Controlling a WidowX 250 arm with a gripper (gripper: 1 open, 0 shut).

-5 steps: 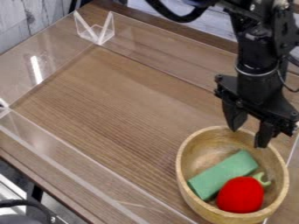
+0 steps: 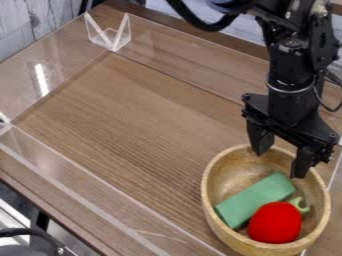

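Observation:
My black gripper (image 2: 283, 142) stands open over the back rim of a wooden bowl (image 2: 219, 184) at the lower right, its two fingers pointing down. In the bowl lie a red toy vegetable with a small pale green stem and a green block. Nothing shows clearly between the fingers.
The wooden table (image 2: 120, 130) is clear across its middle and left. A small clear plastic object (image 2: 110, 32) stands at the back left. The table's edges run along the left and right.
The gripper's fingers have shifted slightly over the back of the bowl. The bowl and its contents look much the same.

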